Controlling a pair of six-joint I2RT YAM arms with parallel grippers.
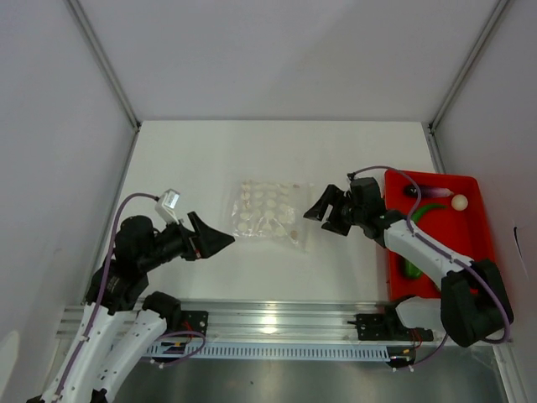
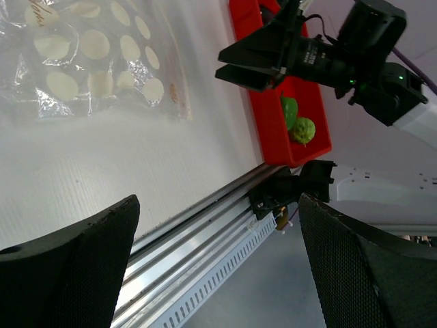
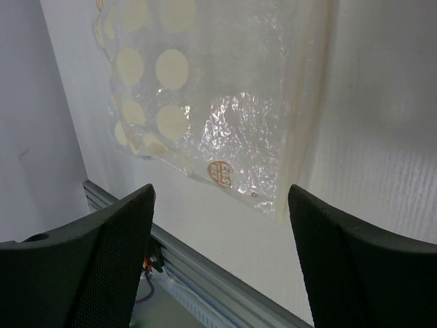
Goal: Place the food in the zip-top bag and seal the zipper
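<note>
A clear zip top bag with pale dots (image 1: 267, 210) lies flat on the white board. My left gripper (image 1: 216, 232) stands open beside the bag's lower left, empty. My right gripper (image 1: 328, 210) hangs at the bag's right edge, fingers apart with nothing between them; the bag (image 3: 205, 123) fills much of the right wrist view below it. A red bin (image 1: 463, 243) at the right holds an eggplant (image 1: 435, 191), a pale round item (image 1: 459, 202), green produce (image 1: 430, 210) and, in the left wrist view, a leafy green ball (image 2: 304, 130).
The board (image 1: 185, 147) is clear around the bag, especially behind it and to the left. Walls enclose the sides and back. A metal rail (image 1: 268, 309) runs along the front edge.
</note>
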